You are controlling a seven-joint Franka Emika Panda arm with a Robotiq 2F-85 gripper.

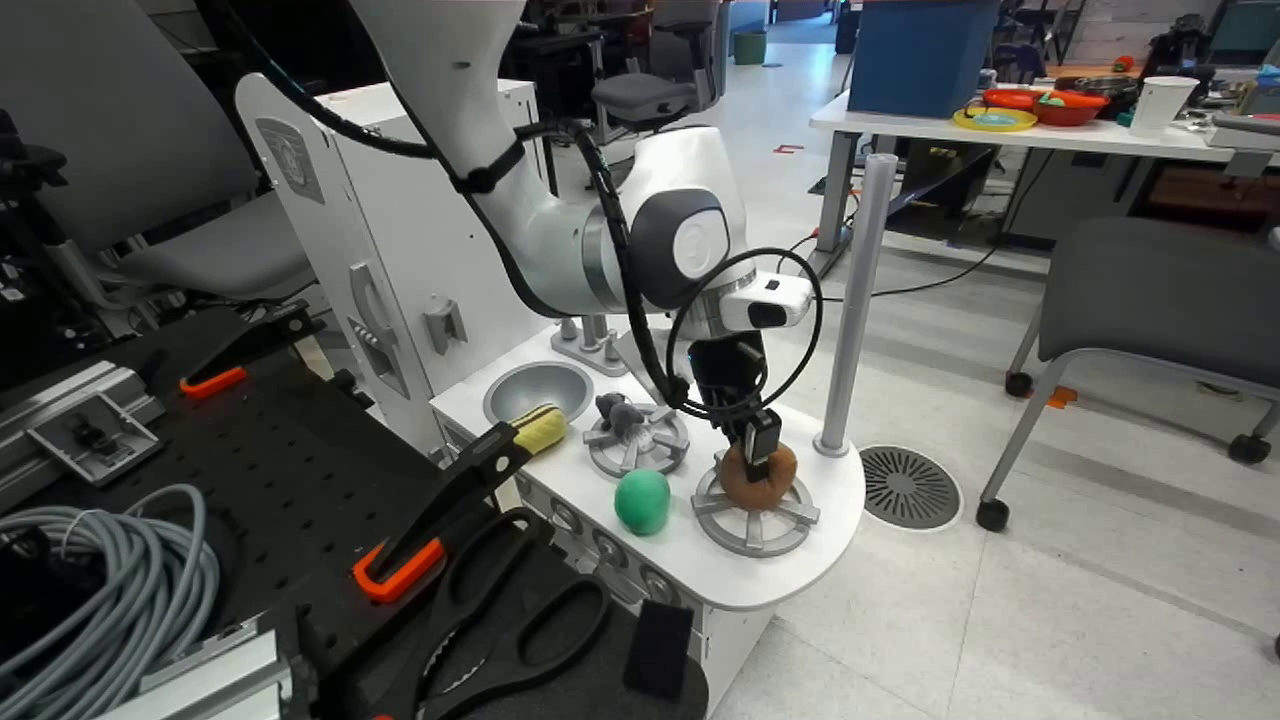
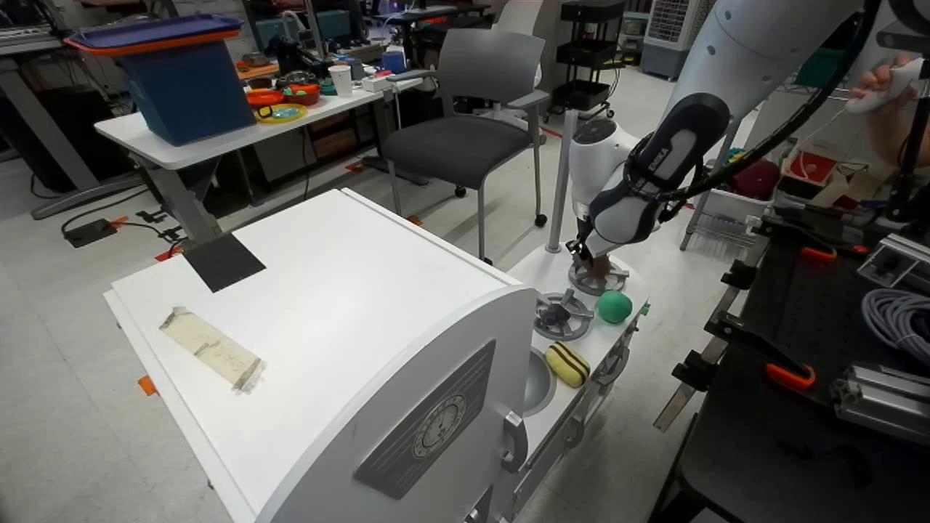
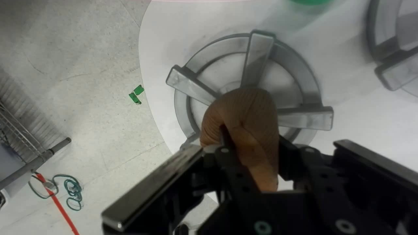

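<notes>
A brown, soft-looking curved thing with a hole or fold (image 3: 247, 105) rests on the nearer-to-the-edge grey burner (image 1: 756, 542) of the white toy kitchen. My gripper is down at it, pointing at the counter. One black finger (image 3: 227, 139) goes into the hole or fold and the other stands against the right side, so part of the brown body fills the space between them. Whether the fingers grip it firmly does not show. In exterior view 2 the arm mostly hides the brown thing (image 2: 601, 266).
A green ball (image 1: 643, 502) lies beside the burner. A dark grey toy (image 1: 619, 414) sits on the other burner, near the sink basin (image 1: 536, 392). The yellow striped toy (image 2: 567, 363) lies by the basin. A grey post (image 1: 854, 312) rises close behind the gripper.
</notes>
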